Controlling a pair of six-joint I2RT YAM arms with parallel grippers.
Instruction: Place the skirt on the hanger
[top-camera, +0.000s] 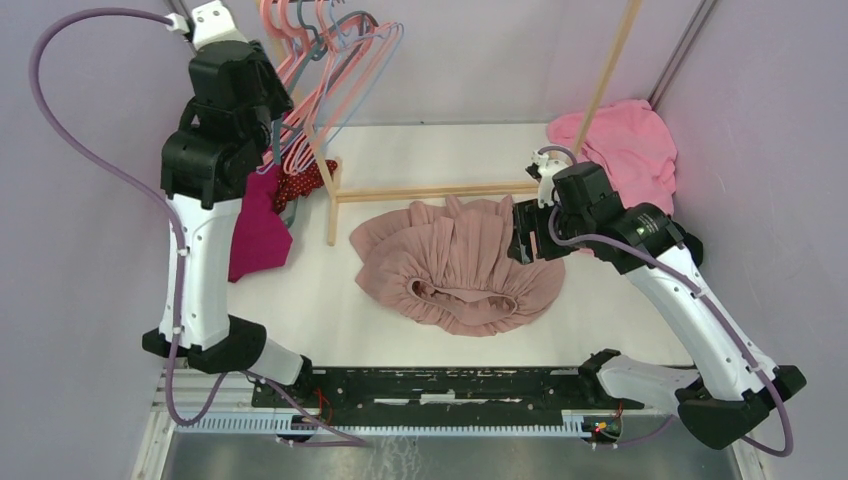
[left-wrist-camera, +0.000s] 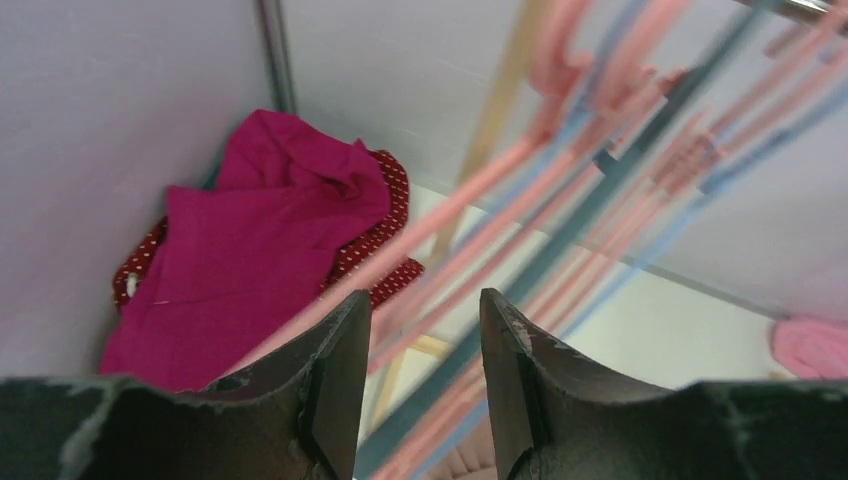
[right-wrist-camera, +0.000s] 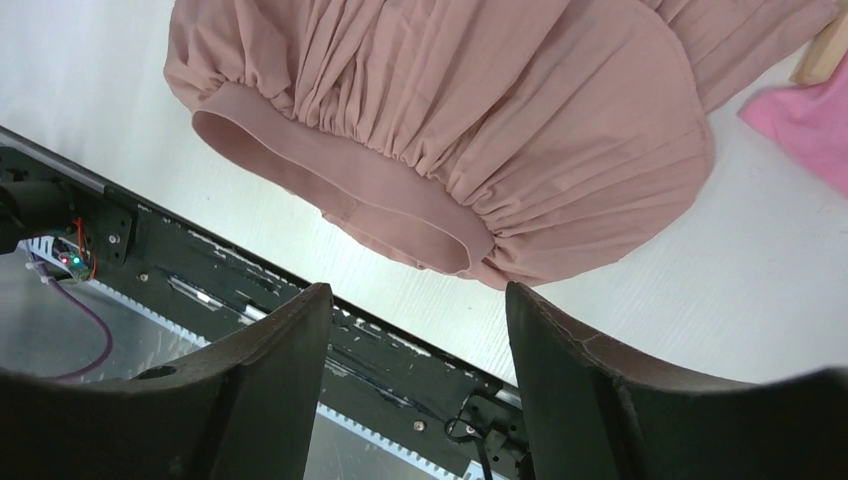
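The dusty-pink skirt (top-camera: 440, 255) lies spread on the white table, its waistband (right-wrist-camera: 370, 180) facing the front edge and gaping a little. Pink, blue and grey hangers (top-camera: 345, 80) hang bunched on the rack at the back left. Raised in front of them is my left gripper, open; in the left wrist view the blurred hangers (left-wrist-camera: 560, 170) cross beyond and between its fingers, and none is gripped. My right gripper stands open above the skirt's right side, nothing between its fingers; the waistband shows ahead of them.
A wooden rack bar (top-camera: 440, 191) runs behind the skirt, with a post (top-camera: 605, 70) at right. Magenta cloth (top-camera: 258, 235) and red dotted cloth (top-camera: 305, 182) lie at left, a pink cloth (top-camera: 630, 150) at back right. Bare table shows before the skirt.
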